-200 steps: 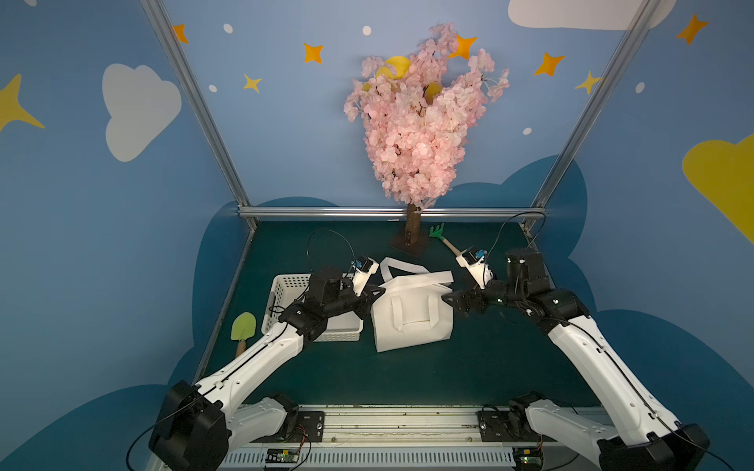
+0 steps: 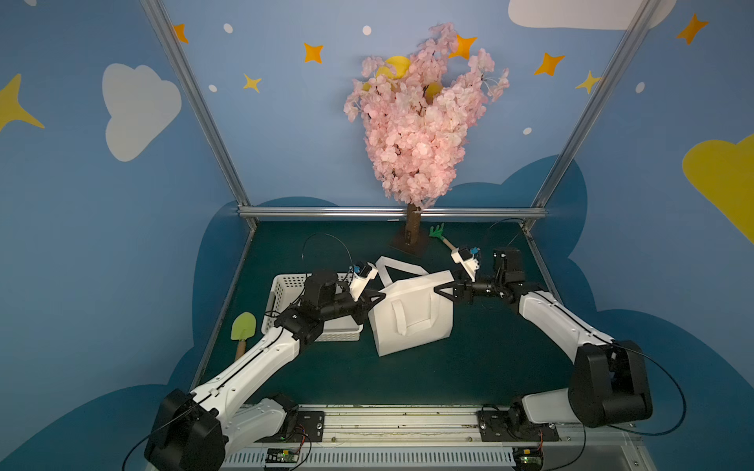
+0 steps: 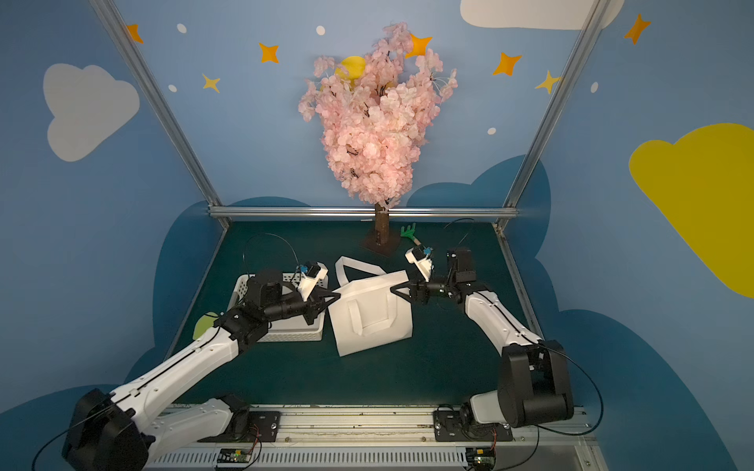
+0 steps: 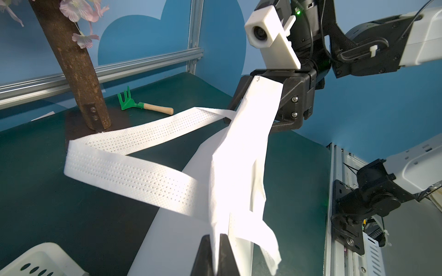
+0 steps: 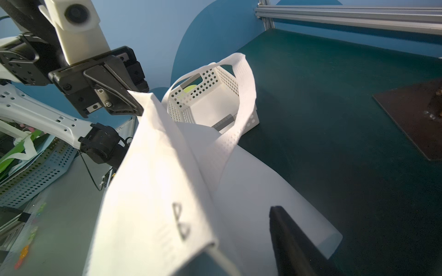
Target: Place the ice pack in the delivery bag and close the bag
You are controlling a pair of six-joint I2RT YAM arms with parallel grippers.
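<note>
The white delivery bag (image 2: 416, 333) stands tilted in the middle of the table, its long handle loop sticking out behind. My left gripper (image 2: 382, 296) is shut on the thin rim at the bag's upper left; in the left wrist view the white edge runs between the fingers. At the upper right corner, my right gripper (image 2: 436, 291) has its fingers apart, reaching around the bag's edge. One dark right finger (image 5: 294, 243) shows in the right wrist view; the bag hides the other. No ice pack can be made out in any view.
Behind my left arm sits a white perforated basket (image 2: 341, 335), partly covered by it. A green shovel (image 2: 243, 325) lies at the left, a green hand rake (image 4: 131, 102) at the back near the tree trunk (image 2: 412, 225). Table in front of the bag is clear.
My right gripper has moved left from beside the bag onto its upper right corner, and that arm's elbow has swung inward. The bag has turned slightly. My left gripper has barely moved.
</note>
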